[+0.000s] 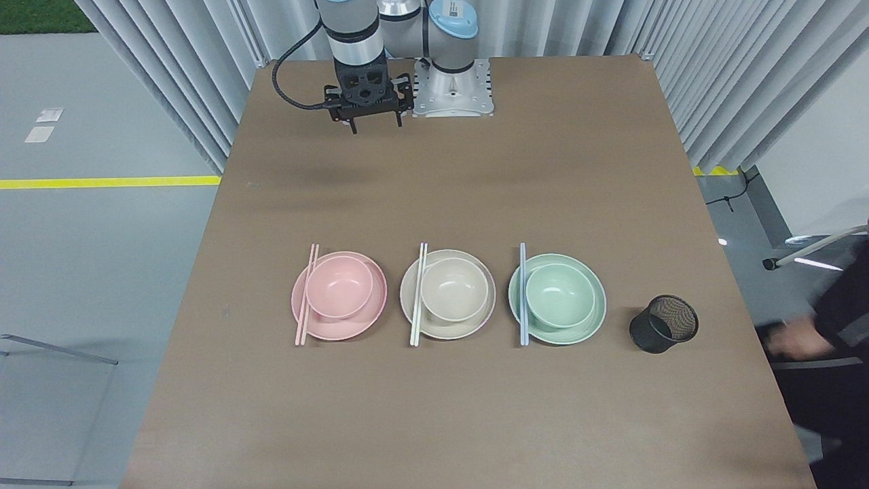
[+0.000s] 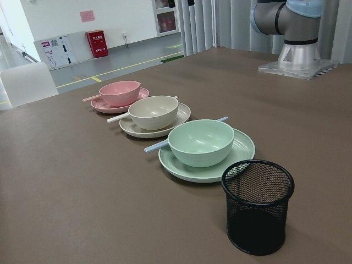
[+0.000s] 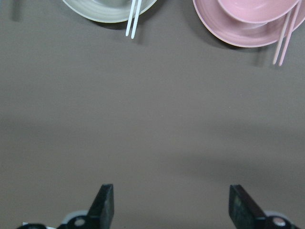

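Three place settings line the table: a pink bowl (image 1: 340,286) on a pink plate (image 1: 358,324), a cream bowl (image 1: 454,286) on a cream plate (image 1: 456,329), a mint bowl (image 1: 560,293) on a mint plate (image 1: 570,334). Pink (image 1: 303,314), white (image 1: 415,314) and pale blue chopsticks (image 1: 523,318) rest along their left sides. My gripper (image 1: 376,123) hangs at the far side, away from the settings; in the wrist view its fingers (image 3: 102,205) are wide apart with bare table between them.
A black mesh cup (image 1: 661,326) stands right of the mint setting. The table (image 1: 456,415) is clear in front and between gripper and plates. A blurred person (image 1: 831,342) is at the right edge.
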